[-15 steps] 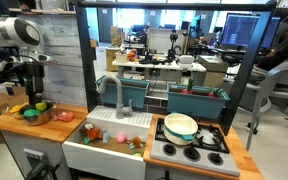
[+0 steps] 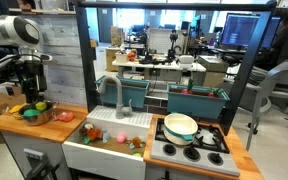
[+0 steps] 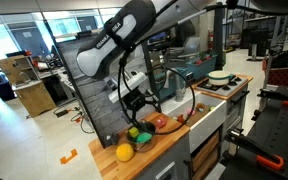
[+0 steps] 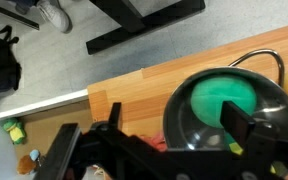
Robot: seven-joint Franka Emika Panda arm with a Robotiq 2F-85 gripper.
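A metal pot (image 2: 64, 116) stands on the wooden counter at the left end, with a rounded green item (image 4: 224, 97) inside it. Other small coloured items in the pot are partly hidden by a finger in the wrist view. My gripper is over the pot's area, its dark fingers (image 4: 108, 138) wide apart. Nothing shows held between them. One finger lies across the pot's side of the picture, the other over the counter beside it. From the second exterior view, the arm reaches down above the pot and the yellow round item (image 3: 125, 152) next to it.
A sink (image 2: 94, 155) with several toys adjoins the counter, with a tall faucet (image 2: 117, 95) behind. A light pan (image 2: 181, 126) sits on the stove farther right. A reddish item (image 2: 66, 116) lies near the pot. Teal bins (image 2: 196, 104) line the back.
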